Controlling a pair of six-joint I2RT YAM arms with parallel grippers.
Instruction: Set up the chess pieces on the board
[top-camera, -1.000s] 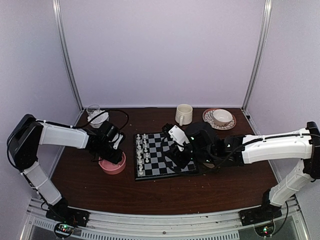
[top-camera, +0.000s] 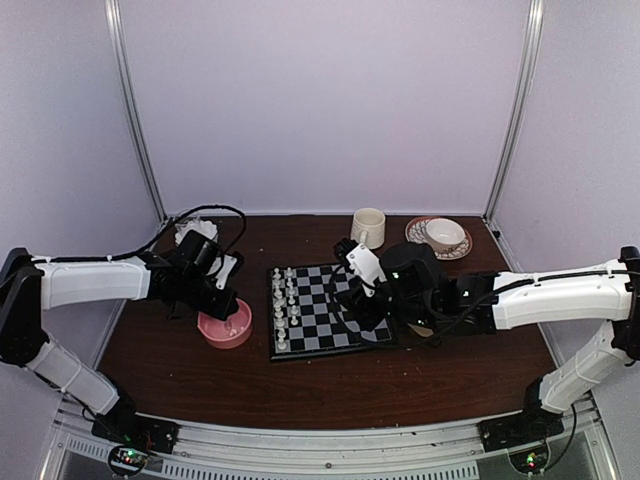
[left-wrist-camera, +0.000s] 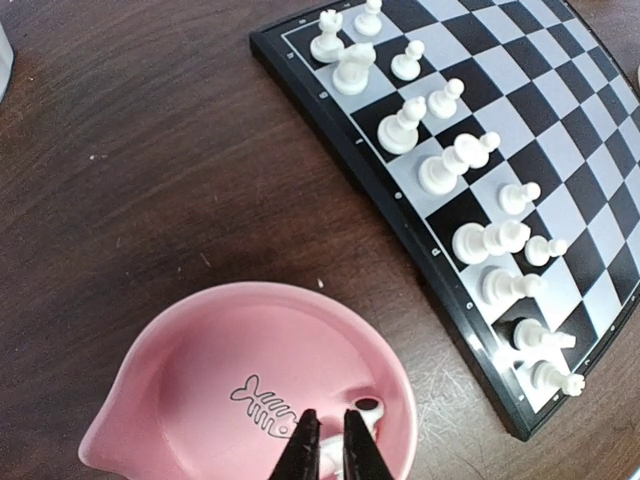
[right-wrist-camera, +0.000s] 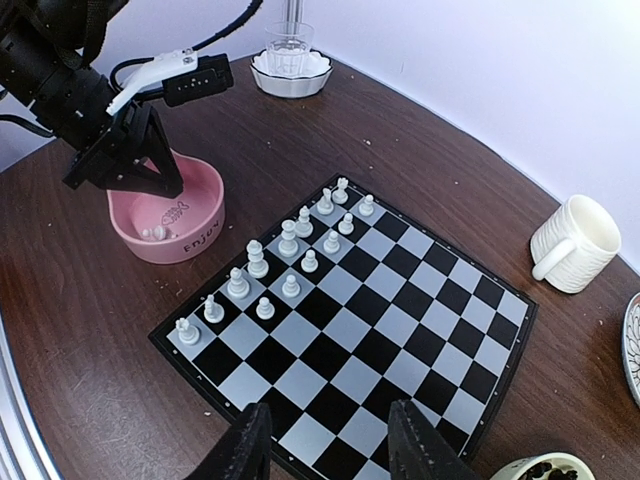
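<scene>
The chessboard (top-camera: 330, 340) has white pieces in rows along its left side, a back row and a shorter-pieced row inside it (right-wrist-camera: 291, 285). My left gripper is over the pink bowl (left-wrist-camera: 200, 380), its fingers part open, with white pieces lying in the bowl (right-wrist-camera: 154, 232) under it; whether anything is between the fingertips is unclear. My right gripper stands open above the board's near right, with nothing seen between its fingers. A small cream bowl (right-wrist-camera: 530, 470) holding dark pieces sits beside the board at the lower right of the right wrist view.
A mug (top-camera: 368, 225) stands behind the board, a bowl on a patterned plate (top-camera: 445, 235) at the back right. A white dish with a glass (right-wrist-camera: 285, 82) is at the back left. The table front is clear.
My left arm has risen and drawn back slightly to the left from lower over the pink bowl. The right arm has shifted a little to the right.
</scene>
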